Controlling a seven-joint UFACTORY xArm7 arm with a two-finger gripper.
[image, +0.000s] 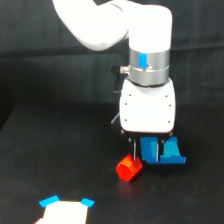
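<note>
My gripper (146, 153) hangs low, pointing down, under the white arm end. Its dark, thin fingers appear apart, with no held object visible between them. Close to the left finger lies a red cylinder-like block (127, 169) with a lighter orange end, resting on the dark table. A shallow blue tray (173, 158) sits just right of the block, behind the fingers and partly covered by them. Whether a fingertip touches the block or the tray, I cannot tell.
A pale sheet or board (65, 213) with blue tape (49, 201) at its corners lies at the bottom left. Much of the dark table (60, 150) to the left is clear. A dark curtain-like backdrop (50, 80) hangs behind.
</note>
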